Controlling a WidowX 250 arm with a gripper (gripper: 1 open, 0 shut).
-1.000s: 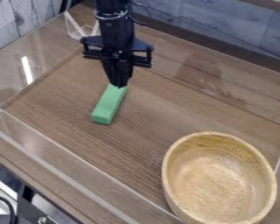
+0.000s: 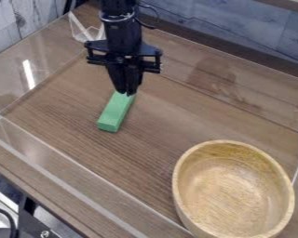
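A green rectangular block [image 2: 115, 113] lies flat on the wooden table [image 2: 64, 139], left of centre. The black gripper [image 2: 129, 88] hangs just over the block's upper end, its fingertips pointing down. Whether its fingers are open or shut is too small to tell, as is whether they touch the block. A large round beige bowl [image 2: 233, 191] sits at the lower right.
The middle and right of the table between arm and bowl are clear. Grey wood-panel walls [image 2: 238, 28] border the back and upper left. A dark cable lies at the lower left corner, off the table.
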